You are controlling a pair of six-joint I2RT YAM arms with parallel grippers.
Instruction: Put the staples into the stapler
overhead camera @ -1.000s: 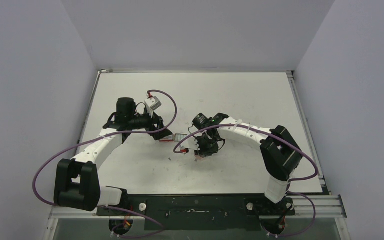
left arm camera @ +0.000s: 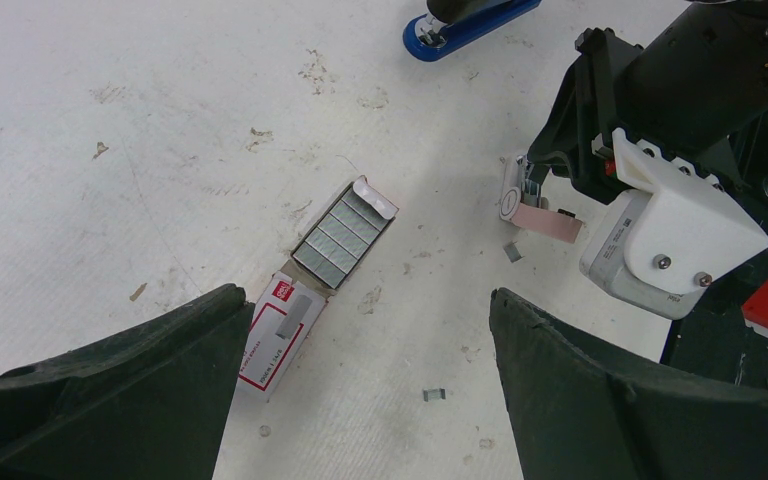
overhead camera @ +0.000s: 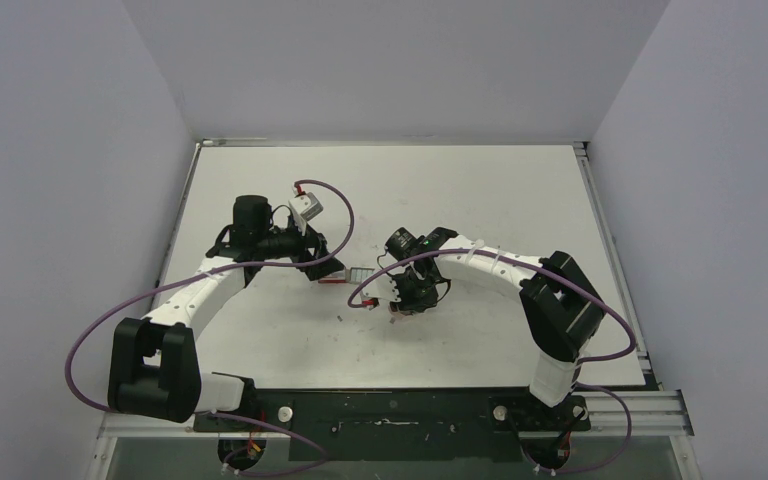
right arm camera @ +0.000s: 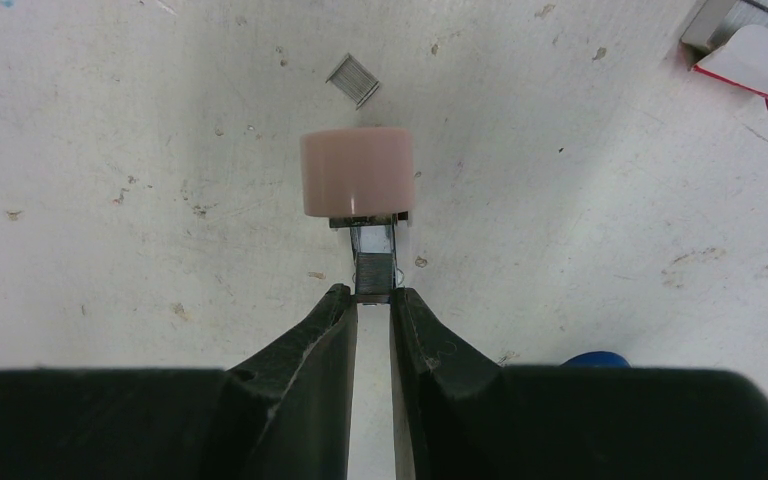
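Note:
In the right wrist view the pink stapler (right arm camera: 357, 172) has its metal channel exposed, with a strip of staples (right arm camera: 374, 270) at its near end. The tips of my right gripper stand close together on either side of that end, a narrow gap between them; whether they press on the strip cannot be told. In the left wrist view the opened staple box (left arm camera: 282, 335) shows rows of staples (left arm camera: 340, 240). Above the box and bare table, my left gripper is part open, with nothing held.
A loose staple strip (right arm camera: 354, 80) lies just beyond the stapler. Another small staple piece (left arm camera: 434, 394) is on the table. A blue object (left arm camera: 480, 25) sits behind the right gripper. Much of the white table (overhead camera: 380, 190) at the back is clear.
My right gripper has shifted very slightly at the stapler. The left arm looks still, and the staple box has not moved.

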